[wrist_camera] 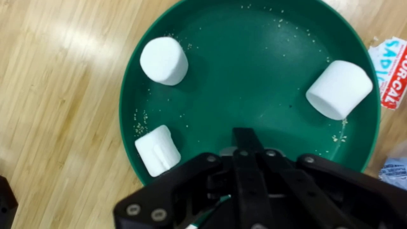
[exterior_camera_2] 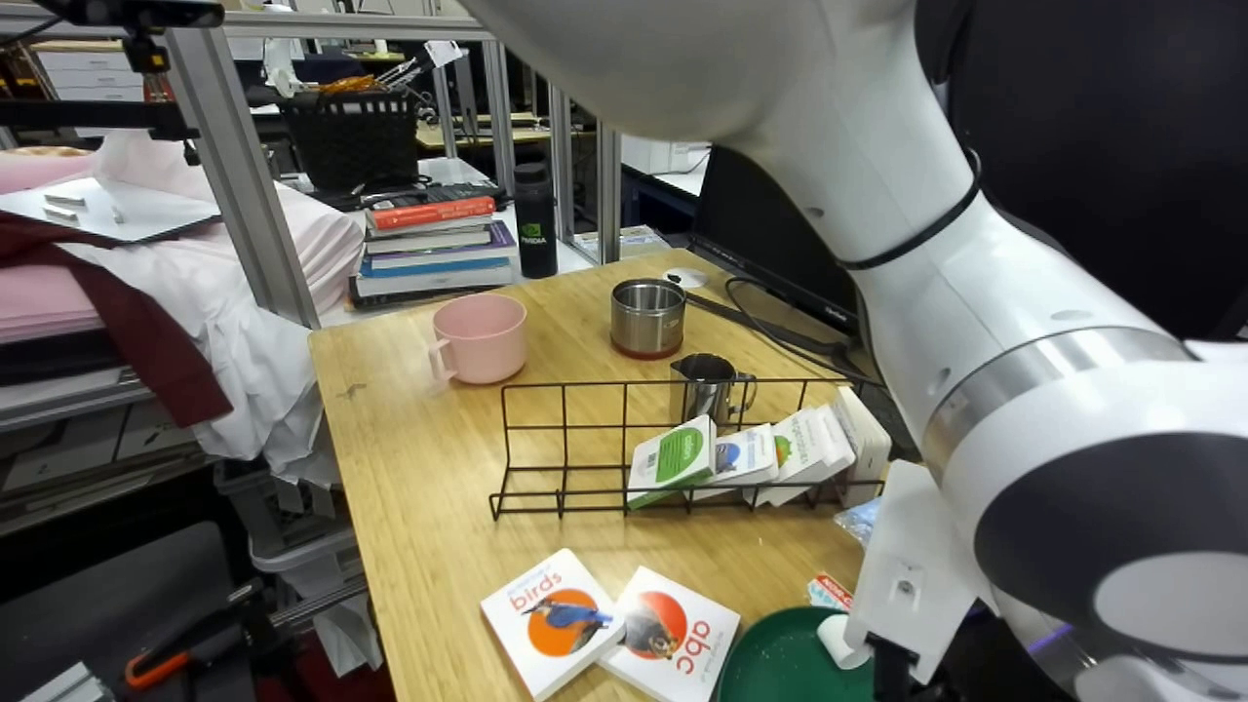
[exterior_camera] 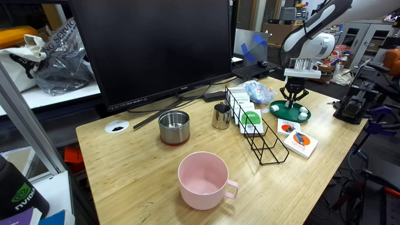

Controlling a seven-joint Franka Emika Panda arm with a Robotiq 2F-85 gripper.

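On a green plate (wrist_camera: 248,76) lie several white marshmallows. In the wrist view one marshmallow (wrist_camera: 164,61) sits at the upper left, another marshmallow (wrist_camera: 339,89) at the right, and a squashed-looking marshmallow (wrist_camera: 157,150) at the lower left. My gripper points down over the plate's near part, its fingers pressed together with no gap and nothing held at the tips. A further marshmallow (exterior_camera: 287,103) shows right by the fingertips in exterior view 1, outside them; the gripper's body hides it in the wrist view.
Two small books, birds (exterior_camera: 301,144) and abc (exterior_camera: 288,127), lie close to the plate. Beyond them stand a black wire rack (exterior_camera: 262,146) with books, a steel pitcher (exterior_camera: 221,117), a steel bowl (exterior_camera: 174,127) and a pink mug (exterior_camera: 203,180). Bare table surrounds the mug.
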